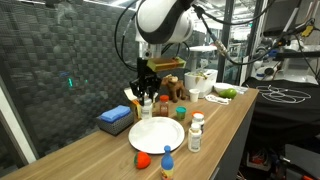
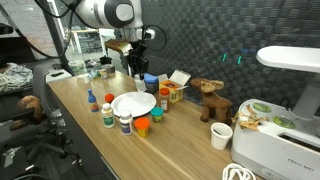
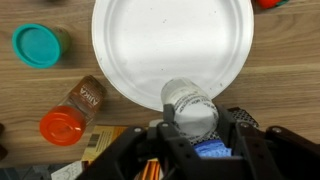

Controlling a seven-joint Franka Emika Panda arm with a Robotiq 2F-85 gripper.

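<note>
Shut on a white bottle, my gripper holds it at the edge of a round white plate. Seen from the wrist, the bottle's top sits between the two dark fingers, and its body overlaps the plate's rim. In exterior view 2 the gripper is above the bottle behind the plate. Whether the bottle's base touches the plate or the table cannot be made out.
Close to the bottle are a red-lidded jar, an orange-yellow box and a blue block. A green cup, a tomato and several small bottles surround the plate. Bare table lies at front left.
</note>
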